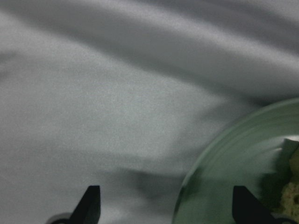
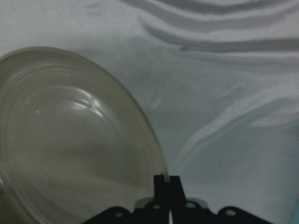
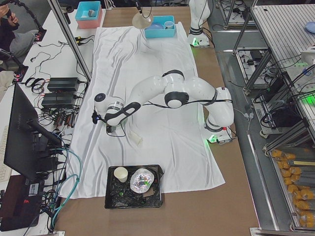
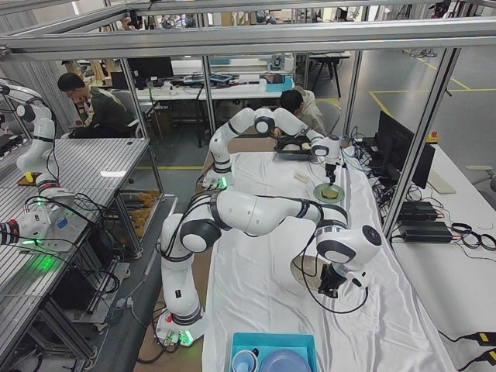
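My right gripper is shut on the rim of a beige plate [image 2: 74, 135], which is raised near the blue bin in the camera left view. In the left wrist view, my left gripper stands open just by a green plate [image 1: 233, 172] with a brown, spongy item [image 1: 292, 196] on it. In the camera right view that green plate [image 4: 329, 198] lies on the white cloth, under the left arm.
A blue bin [image 4: 271, 341] with a blue plate and a cup stands at one end of the cloth. At the other is a black tray [image 3: 114, 196] with a cup and a foil bowl. A pale item [image 3: 138, 139] lies on the cloth. A monitor and cables border it.
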